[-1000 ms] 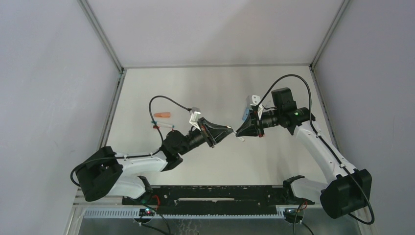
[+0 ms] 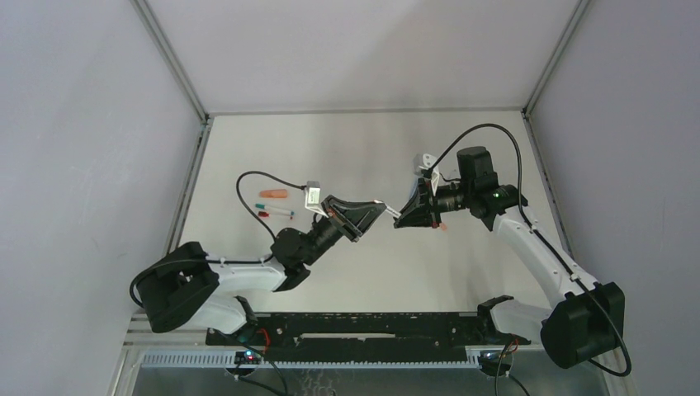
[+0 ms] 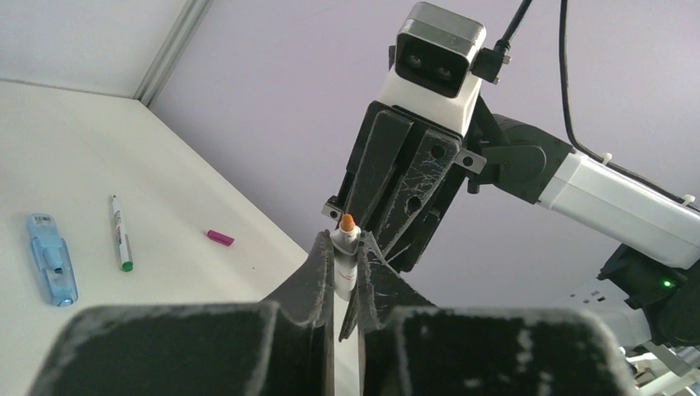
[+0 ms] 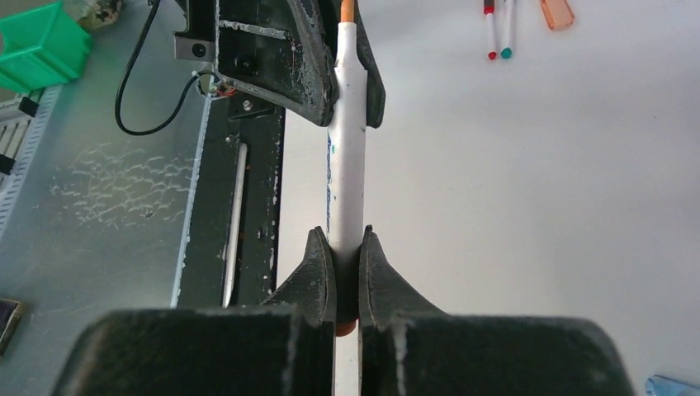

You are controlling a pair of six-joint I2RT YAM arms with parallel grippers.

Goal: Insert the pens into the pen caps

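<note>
A white pen with an orange tip spans the two grippers. My right gripper is shut on its lower part, near the reddish end. Around the pen's tip end, the fingers of my left gripper stand close against both sides, the orange tip sticking out past them. A magenta cap lies alone on the table in the left wrist view. Beyond it to the left is a white pen with a green end. Two more pens, one red-ended and one green-ended, lie side by side.
An orange object lies beyond the pen pair on the left. A light-blue translucent object rests on the table too. Under the right gripper a small orange piece shows. The table's middle is clear.
Since one second ago, my left gripper has shifted slightly left.
</note>
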